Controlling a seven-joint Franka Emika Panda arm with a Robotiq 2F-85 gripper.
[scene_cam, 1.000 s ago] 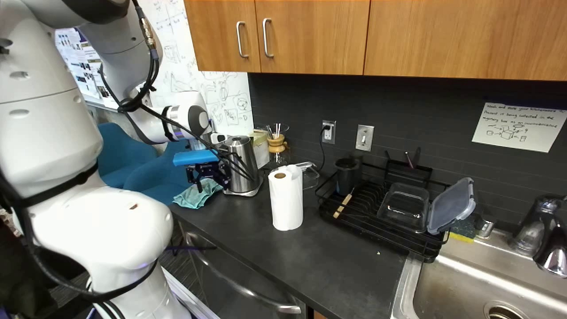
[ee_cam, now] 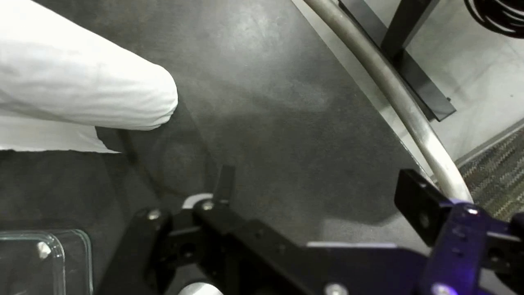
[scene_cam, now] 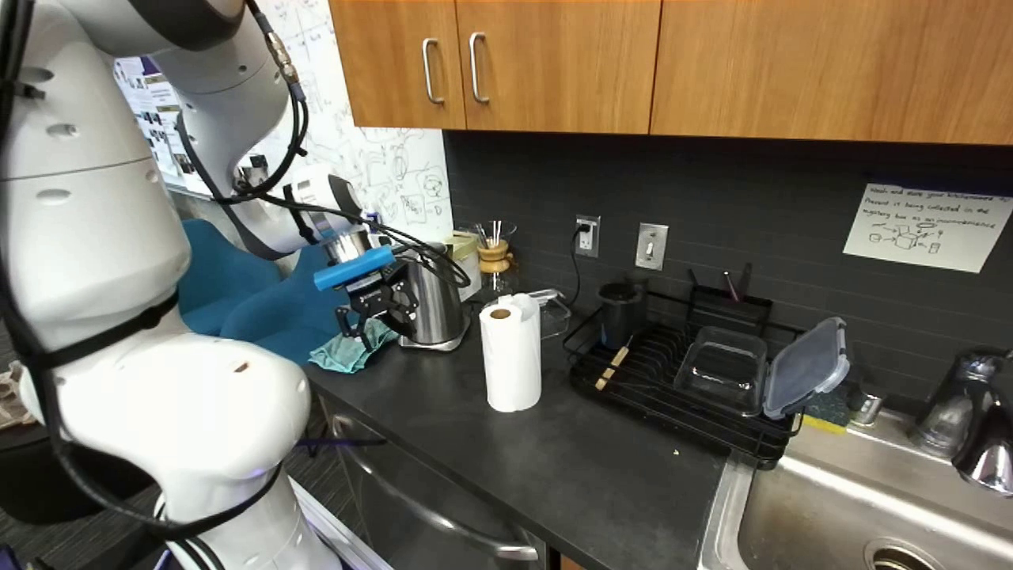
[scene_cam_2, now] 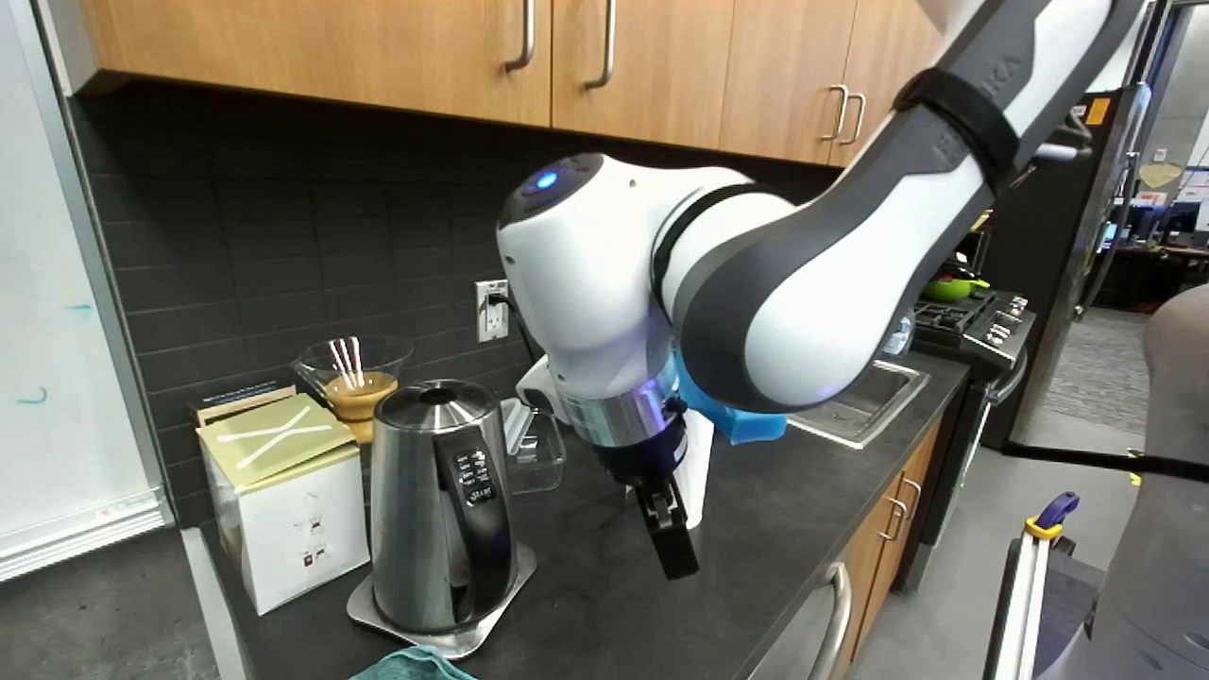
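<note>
My gripper is open in the wrist view, its black fingers wide apart with only the dark countertop seen between them. In the first exterior view the gripper hangs tilted above the counter's left end, in front of the steel kettle. An upright white paper towel roll stands to its right, apart from it; the wrist view has this roll at upper left. A crumpled teal cloth lies near the kettle. In the second exterior view, the arm partly hides the roll.
A black dish rack with a clear container and lid stands beside the sink. Behind the kettle are a white box and a glass coffee maker. Wooden cabinets hang above. Bare counter lies in front of the roll.
The gripper has tilted, and its blue part now slants instead of lying level. Its fingers show more clearly in front of the kettle. The arm has shifted slightly; the counter objects stand where they were.
</note>
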